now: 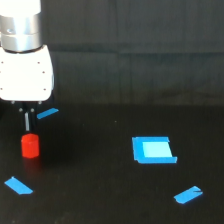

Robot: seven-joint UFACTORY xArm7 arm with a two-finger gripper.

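A small red block (30, 147) stands on the dark table at the left. Directly above it hangs my gripper (28, 128), below the white hand at the upper left. Its thin dark fingers point down and end close to the block's top. Against the dark background I cannot tell how far apart they stand, or whether they touch the block. To the right, a square outlined in blue tape (168, 159) surrounds a pale whitish patch (157, 149), with nothing on it.
Blue tape strips lie at the front left (18, 186), at the front right (188, 195) and behind the gripper (48, 113). Bare dark table (95, 160) stretches between the block and the taped square. A dark curtain (130, 70) hangs behind.
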